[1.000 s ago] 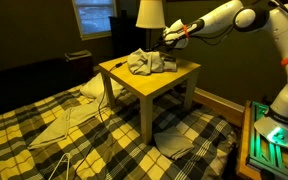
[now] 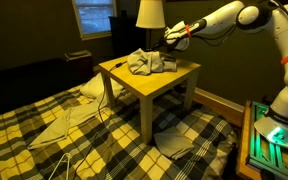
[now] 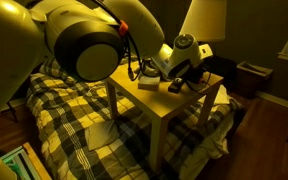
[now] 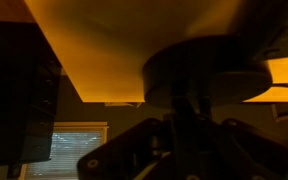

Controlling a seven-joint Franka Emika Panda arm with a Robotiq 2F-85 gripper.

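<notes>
My gripper appears as a dark shape low in the wrist view, its fingertips close together and nothing visible between them. Right in front of the tips is a dark round base, probably the lamp's, on the pale tabletop; whether they touch it is too dark to tell. In exterior view 1 the arm reaches from the right to the back of the table, behind a crumpled grey cloth. A lamp shade rises there and helps hide the fingers. Exterior view 2 shows the white wrist over the table, beside the shade.
A small box and dark items share the tabletop. Plaid bedding with loose cloths surrounds the table legs. A cable hangs off the table's left side. The window is on the back wall.
</notes>
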